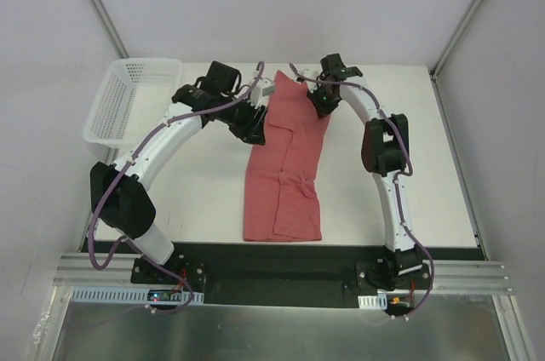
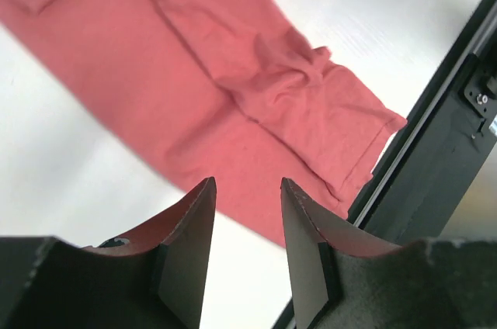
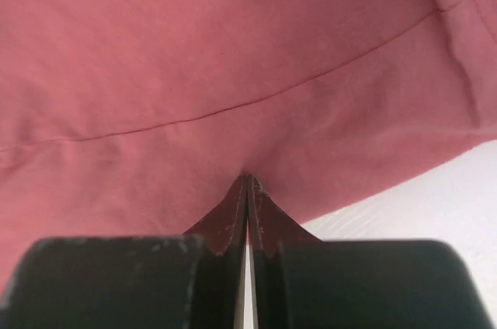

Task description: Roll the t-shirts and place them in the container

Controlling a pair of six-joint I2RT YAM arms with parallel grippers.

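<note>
One red t shirt (image 1: pixel 298 212) lies as a long folded strip down the middle of the white table, its lower part creased. In the left wrist view the shirt's lower end (image 2: pixel 311 135) looks mostly flat with a bunched fold. My left gripper (image 1: pixel 254 140) hangs at the strip's left side, its fingers (image 2: pixel 194 212) apart with nothing between them. Over the right side of the upper part sits my right gripper (image 1: pixel 322 114). Its fingertips (image 3: pixel 237 189) are together against or just above the cloth (image 3: pixel 194 73); no fabric shows between them.
An empty white basket (image 1: pixel 134 106) stands at the back left. Bare table (image 1: pixel 392 106) lies to the right of the shirt, and more on the left. A dark rail (image 1: pixel 272 259) runs along the front edge.
</note>
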